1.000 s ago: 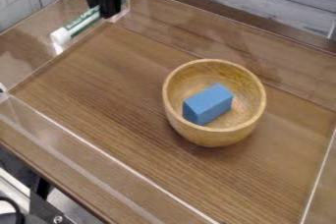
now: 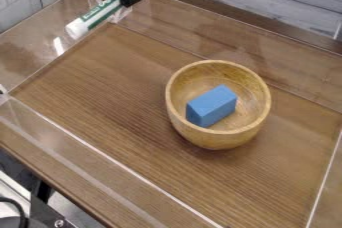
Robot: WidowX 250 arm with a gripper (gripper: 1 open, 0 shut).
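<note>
My black gripper (image 2: 124, 0) is at the upper left, shut on a white and green cylindrical object (image 2: 96, 17) that hangs tilted from it toward the lower left. A round wooden bowl (image 2: 247, 113) sits on the right half of the table, with a blue block (image 2: 211, 105) inside it.
The wooden tabletop (image 2: 107, 122) is clear in the middle and front. A pale translucent edge runs along the left side, with dark cables at the lower left corner. A ledge or edge lies along the back right.
My gripper has moved to the right with the white and green object in it. The bowl and blue block have not moved.
</note>
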